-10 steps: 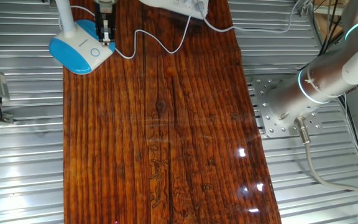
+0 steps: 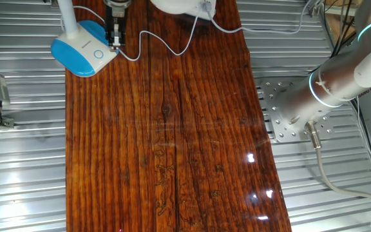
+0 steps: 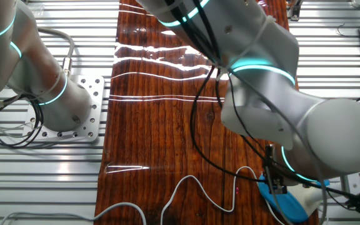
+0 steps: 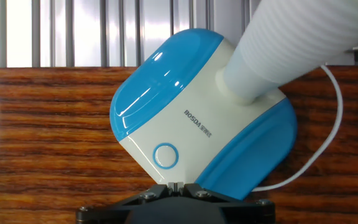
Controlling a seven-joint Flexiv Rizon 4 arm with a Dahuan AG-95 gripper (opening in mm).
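A desk lamp with a white and blue base stands at the far left corner of the wooden table. The wrist view shows its base from above, with a blue-ringed round button and a thick white stem. My gripper appears at the lower edge of that view, fingertips together and nothing visible between them. In exterior view 1 the gripper points down by the base's right-hand side, near the button; whether it touches the lamp cannot be told.
A white cord winds across the table from the lamp towards a white power strip, partly covered by the arm. Most of the wooden tabletop is bare. In exterior view 2 dark cables hang from the arm.
My gripper has shifted slightly to the right in exterior view 1, and the arm now covers more of the power strip. The lamp has stayed in place.
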